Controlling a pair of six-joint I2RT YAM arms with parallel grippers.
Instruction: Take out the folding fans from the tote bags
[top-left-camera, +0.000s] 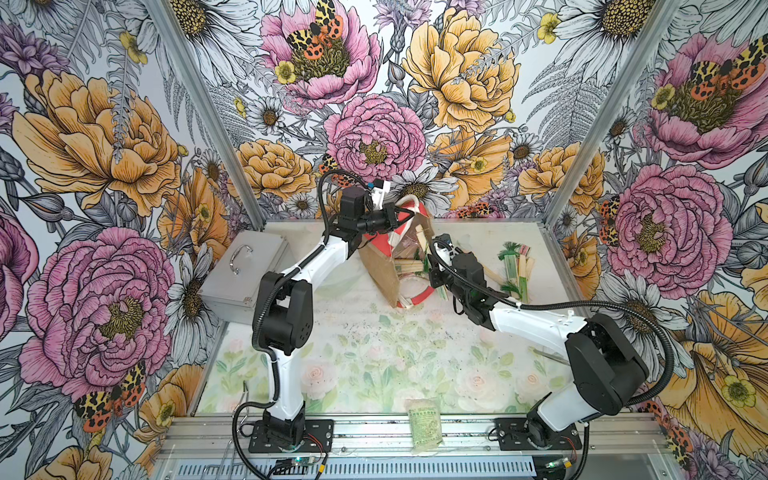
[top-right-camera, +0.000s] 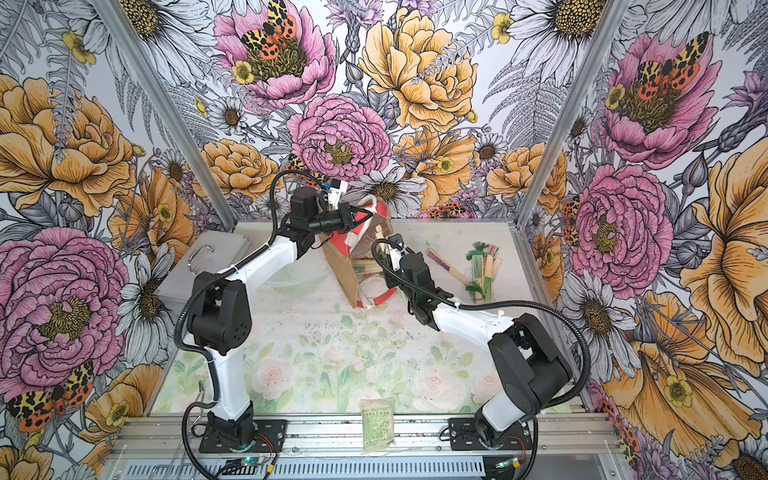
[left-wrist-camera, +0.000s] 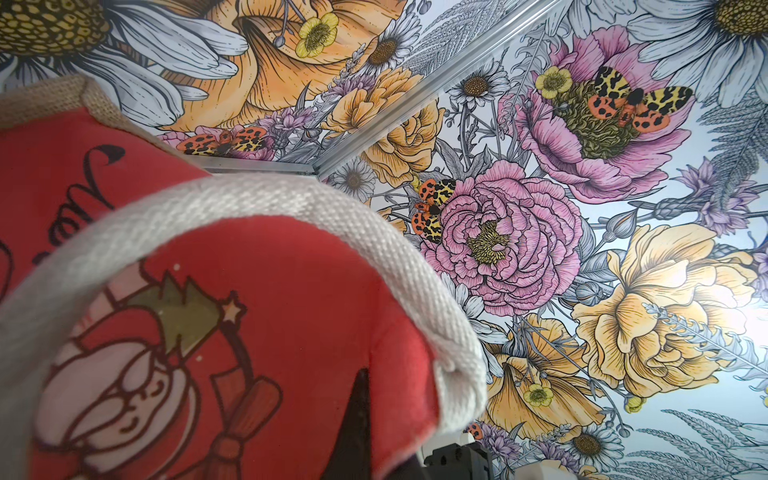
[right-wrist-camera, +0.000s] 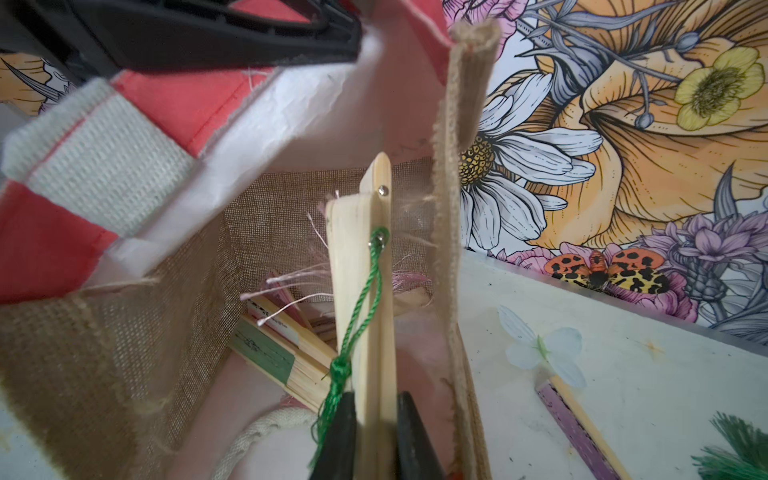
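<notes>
The red-and-burlap tote bag (top-left-camera: 379, 273) lies open on its side at the back middle, with several folding fans (right-wrist-camera: 272, 356) inside. My left gripper (top-left-camera: 406, 214) is at the bag's upper edge by its white handle (left-wrist-camera: 320, 212), shut; the red cloth hides much of it in the left wrist view. My right gripper is at the bag's opening, shut on a wooden fan (right-wrist-camera: 360, 240) with a green cord and tassel, held upright in that view.
Loose fans (top-right-camera: 488, 272) lie at the back right. A metal box (top-left-camera: 232, 276) stands at the left. A small packet (top-left-camera: 424, 424) lies on the front rail. The front of the table is clear.
</notes>
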